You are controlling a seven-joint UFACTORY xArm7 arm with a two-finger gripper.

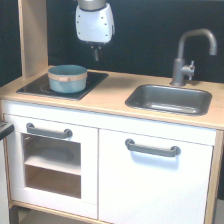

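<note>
The white robot arm hangs from the top of the camera view, with its small dark gripper [97,50] high above and to the right of a blue-grey pot [67,83]. The pot stands on the black cooktop [39,87] at the left of the wooden counter. The gripper is too small to tell whether it is open or shut; no held object shows.
A steel sink [170,98] with a tall tap [183,65] is at the right. Below are a white cupboard door [155,185] and an oven door with a see-through window [52,170]. Bare counter [116,90] lies between cooktop and sink.
</note>
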